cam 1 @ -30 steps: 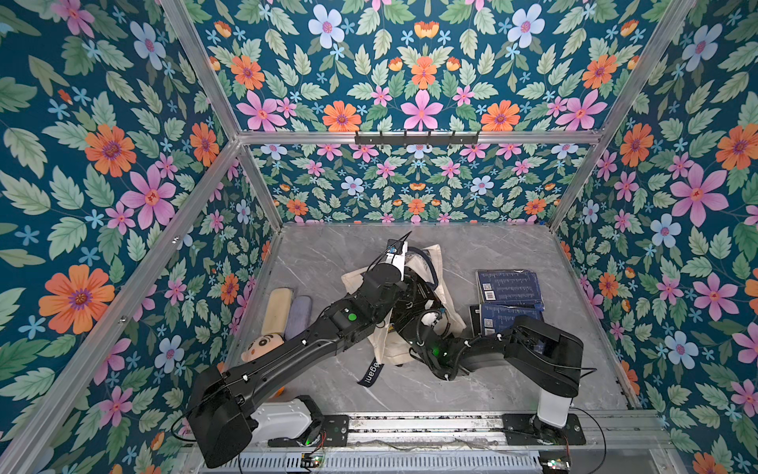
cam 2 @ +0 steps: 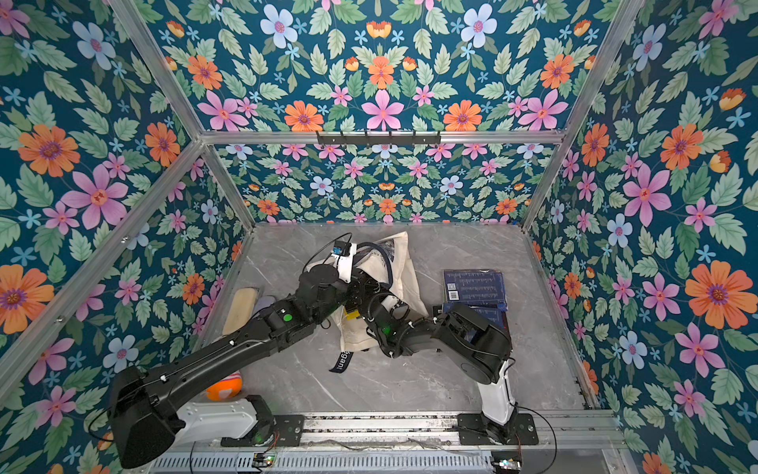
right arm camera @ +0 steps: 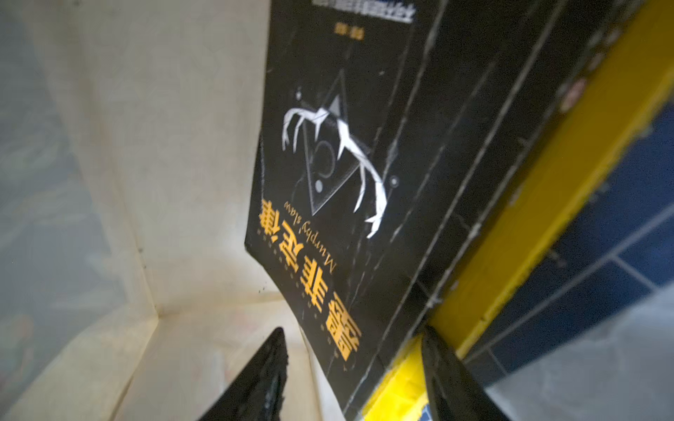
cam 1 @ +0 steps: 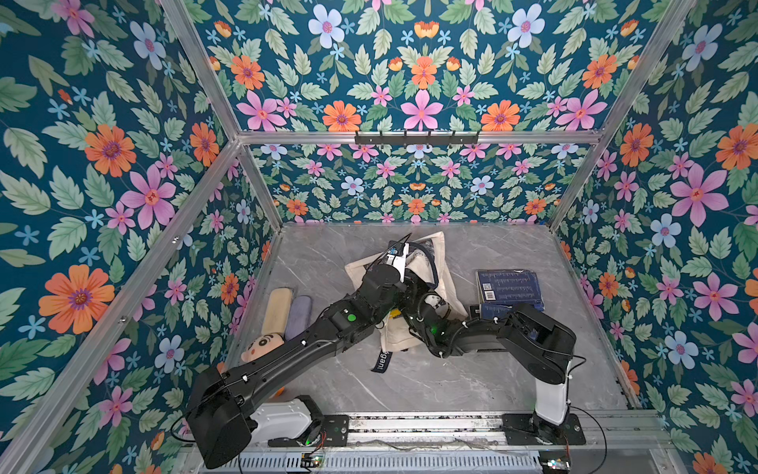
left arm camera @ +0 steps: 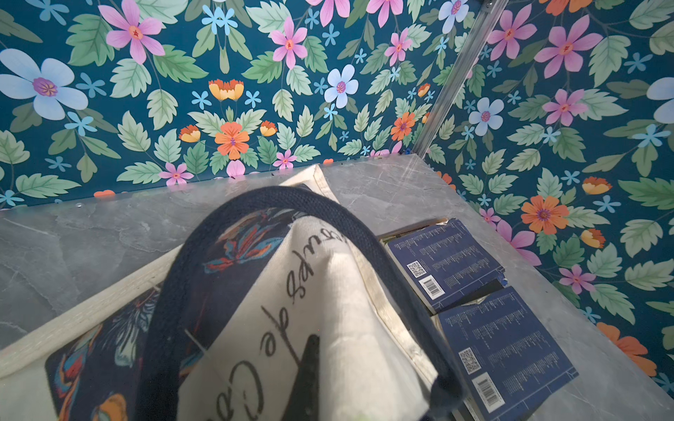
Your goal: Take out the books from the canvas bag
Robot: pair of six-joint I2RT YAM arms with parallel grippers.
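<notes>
The canvas bag (cam 1: 438, 260) lies on the table's middle, both arms reaching to it. My left gripper (cam 2: 359, 284) is over the bag; one of its fingertips shows at the bottom of the left wrist view, where the dark handle (left arm camera: 266, 196) and white cloth fill the middle. Inside the bag, my right gripper has its fingers apart at a black book (right arm camera: 316, 175) titled Murphy's law, with a yellow edge (right arm camera: 547, 224); a blue surface lies beside it. Whether the fingers grip the book is unclear.
Two blue books (left arm camera: 442, 259) lie stacked on others to the right of the bag. Rolled cloths (cam 1: 276, 312), a doll and an orange object (cam 2: 223, 385) lie along the left side. The back corners are clear.
My right arm has shifted up the picture, toward the back, and the bag and its front strap have shifted slightly. The left arm stays about still.
</notes>
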